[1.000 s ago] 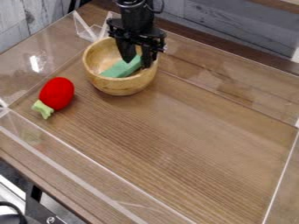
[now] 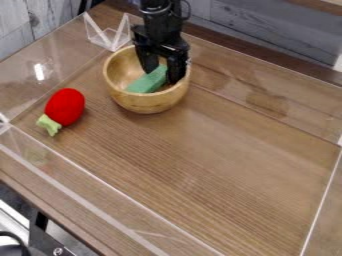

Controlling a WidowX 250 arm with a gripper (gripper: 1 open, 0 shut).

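Observation:
A tan bowl [image 2: 134, 98] stands at the upper middle of the table, holding a green object [image 2: 147, 82]. My dark gripper [image 2: 160, 62] reaches down from the top into the bowl's back part, at the green object's upper end; whether its fingers touch it or hold it is too small to tell. A red object [image 2: 66, 106] with a pale green piece [image 2: 50, 125] lies to the left of the bowl.
A clear, crumpled-looking plastic item [image 2: 107, 35] lies behind the bowl at the upper left. The wooden table [image 2: 227, 170] is clear to the right and front.
The gripper has moved slightly right, and the bowl has shifted a little toward the front and right. The green object remains inside it.

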